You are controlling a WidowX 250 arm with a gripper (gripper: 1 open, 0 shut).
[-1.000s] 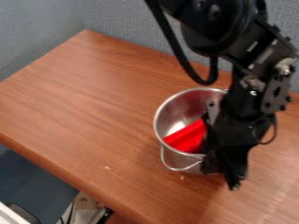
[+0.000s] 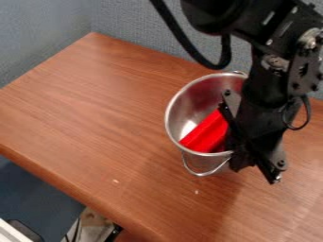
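A metal bucket (image 2: pixel 183 106) with a wire handle stands on the wooden table, holding a red block (image 2: pixel 206 132). The black gripper (image 2: pixel 252 156) is at the bucket's right side, over its rim, covering part of it. Its fingertips are hard to make out, and I cannot tell whether it is open or shut.
The table (image 2: pixel 89 113) is clear to the left. Grey padded walls stand behind it. Off the near-left edge are cables and a white object (image 2: pixel 13 234).
The bucket has shifted slightly up in view since about a second ago, and the arm with the gripper has moved a little up too.
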